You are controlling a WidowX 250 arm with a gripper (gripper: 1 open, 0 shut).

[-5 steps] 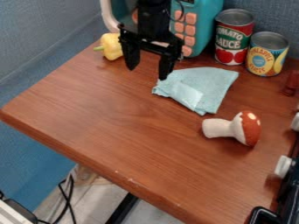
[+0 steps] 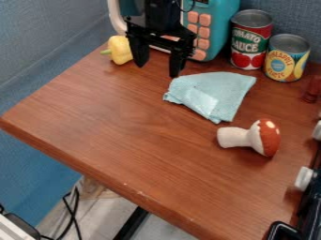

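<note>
My black gripper hangs open at the back of the wooden table, in front of a teal toy appliance with pink buttons. A light blue cloth lies below and right of it. A yellow pepper-like toy is behind its left finger. A red and white toy mushroom lies on the right.
A tomato sauce can and a yellow-labelled can stand at the back right, with a small red bottle. Black equipment lines the right edge. The left and front of the table are clear.
My gripper has moved slightly up and back in the view, away from the cloth. The objects on the table are unchanged.
</note>
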